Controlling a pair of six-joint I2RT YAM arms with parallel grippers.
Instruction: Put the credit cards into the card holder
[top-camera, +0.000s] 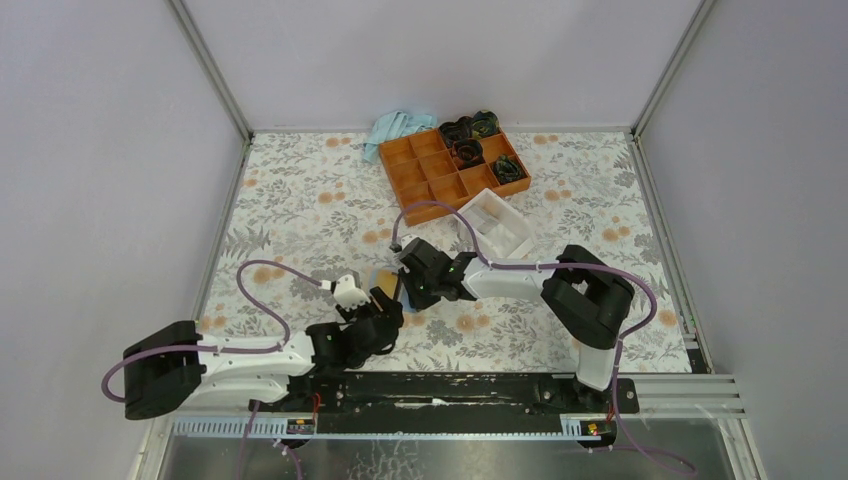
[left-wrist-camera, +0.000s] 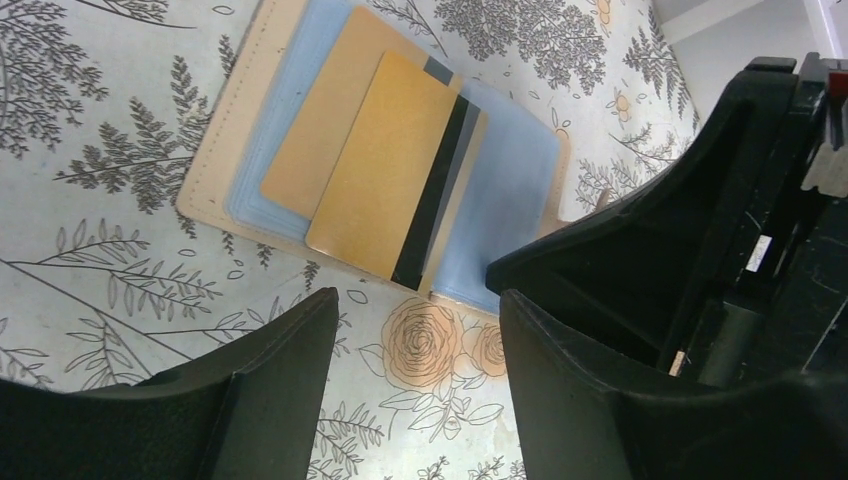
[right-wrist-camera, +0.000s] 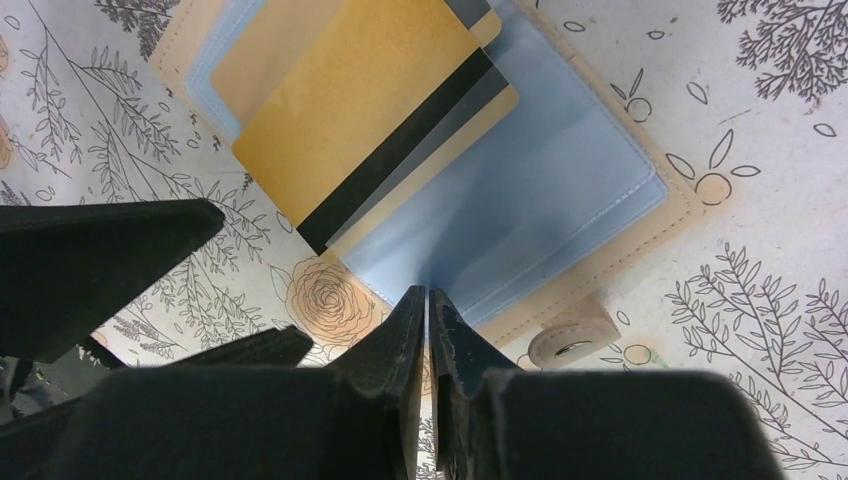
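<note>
The open card holder (left-wrist-camera: 215, 175), beige with blue pockets (right-wrist-camera: 545, 210), lies flat on the table under both grippers. A gold card (left-wrist-camera: 370, 160) with a black stripe lies over its pockets at a slant. Behind that is a beige layer (left-wrist-camera: 330, 110); whether it is a card, I cannot tell. My left gripper stands open and empty, its tips just short of the gold card's lower edge. My right gripper is over the blue pocket near its front edge, fingertips almost together. Nothing shows between them; contact with the pocket is unclear.
The two grippers are very close together. Farther back stand a white basket (top-camera: 517, 232) and an orange compartment tray (top-camera: 408, 184) holding dark items. A light blue cloth (top-camera: 395, 127) lies beside the tray. The patterned table (top-camera: 290, 210) is free at left.
</note>
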